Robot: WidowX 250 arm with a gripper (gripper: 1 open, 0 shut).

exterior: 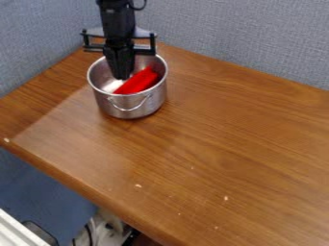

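Observation:
A steel pot (126, 105) with a thin handle stands at the upper left of the wooden table. A red object (139, 81) lies inside it. My black gripper (121, 71) is over the back left of the pot, its fingers shut and reaching down to about the rim; I see nothing held between them, though the tips are small and dark.
The table (232, 154) is bare to the right and in front of the pot. Grey padded panels (244, 38) border the back and left. Cables and white hardware sit below the table's left edge.

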